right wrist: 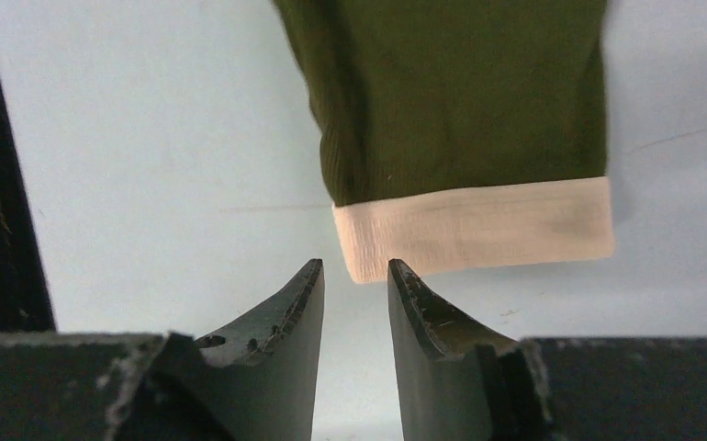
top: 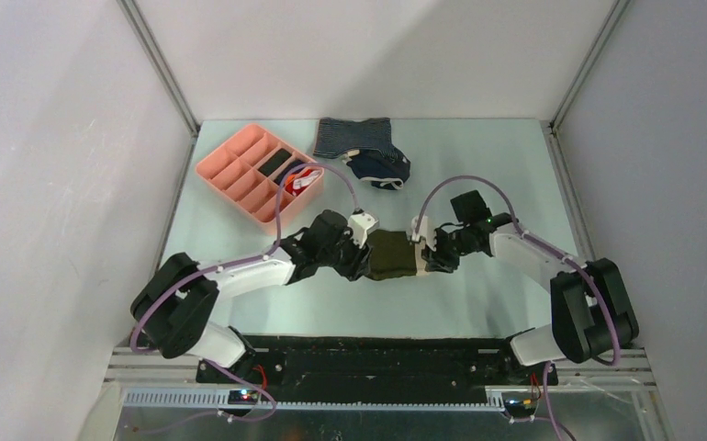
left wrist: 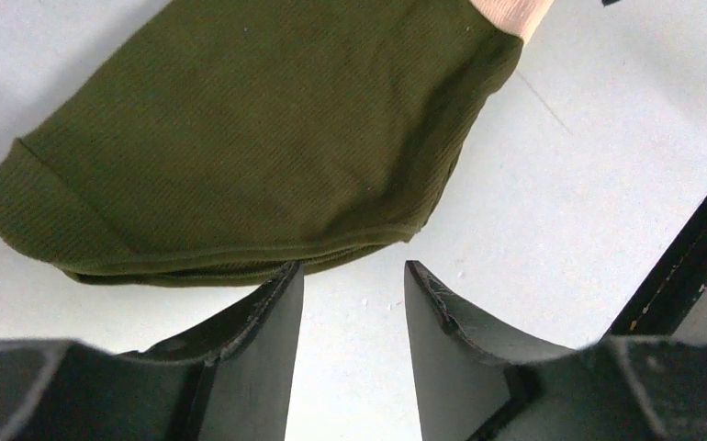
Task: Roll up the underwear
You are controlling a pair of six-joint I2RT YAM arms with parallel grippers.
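The olive-green underwear lies folded flat on the table between my two grippers, its pale pink waistband at the right end. In the left wrist view the underwear shows a folded near edge, just beyond the tips of my left gripper, which is open and empty. My right gripper also stands open, its fingertips near the front corner of the waistband, with no cloth clearly between them. Whether either set of fingertips touches the fabric cannot be told.
At the back left a pink divided box holds several rolled items in some compartments. Behind the underwear lie dark garments in a loose pile. Free table surface stretches along the front and at the right.
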